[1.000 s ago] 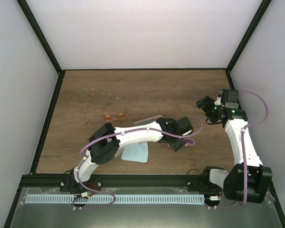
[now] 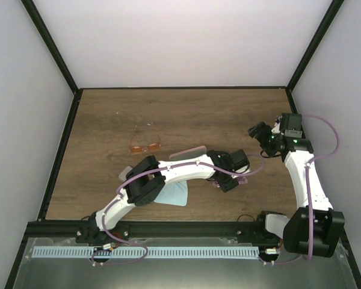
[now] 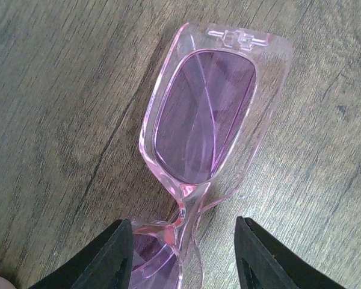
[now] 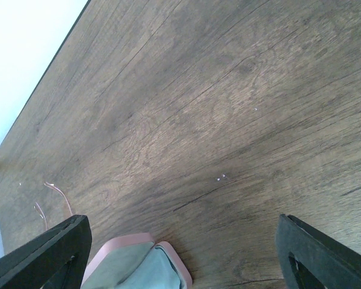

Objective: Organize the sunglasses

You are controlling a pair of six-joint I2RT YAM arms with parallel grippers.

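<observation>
Pink transparent sunglasses (image 3: 204, 114) lie folded on the wooden table, seen close in the left wrist view and mostly hidden under my arm in the top view. My left gripper has its fingertips on either side of their bridge; contact is unclear. In the top view, orange-lensed glasses (image 2: 138, 149) lie left of centre, a pink-rimmed case (image 4: 117, 244) with a cloth inside sits behind my left arm, and a light blue cloth (image 2: 171, 195) lies in front. My right gripper is open and empty, raised at the table's right side.
The back third of the wooden table (image 2: 198, 111) is clear. A small pale object (image 2: 124, 173) lies left of my left arm. Walls and dark frame edges bound the table on the back and sides.
Over the last second my left arm has shifted slightly right and toward the front over the pink sunglasses. The right arm is unchanged.
</observation>
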